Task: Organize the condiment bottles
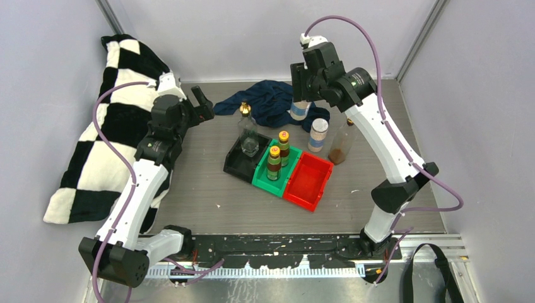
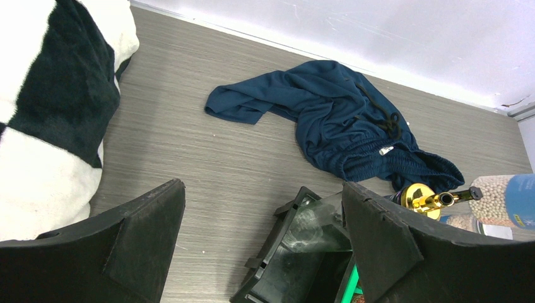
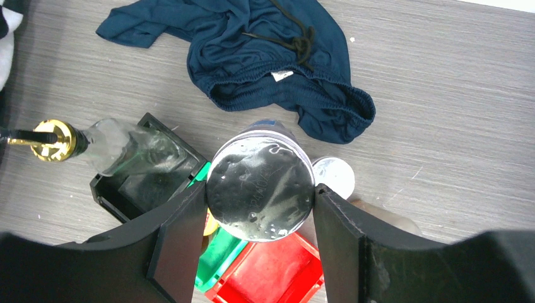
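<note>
In the top view a clear glass bottle (image 1: 249,140) with a gold pourer stands in the black bin (image 1: 233,165). Two green bottles (image 1: 274,165) with yellow caps stand in the green bin (image 1: 263,182); the red bin (image 1: 308,181) is empty. My right gripper is shut on a white-and-blue jar (image 1: 299,110), held in the air with its silver lid (image 3: 258,189) facing the camera. A second such jar (image 1: 318,135) and a clear bottle with brown contents (image 1: 340,146) stand right of the bins. Apart from everything, my left gripper is open and empty.
A dark blue cloth (image 1: 271,102) lies at the back of the table. On the left leans a black-and-white checkered cushion (image 1: 104,136). The table (image 1: 208,196) is otherwise bare in front of the bins and at the right.
</note>
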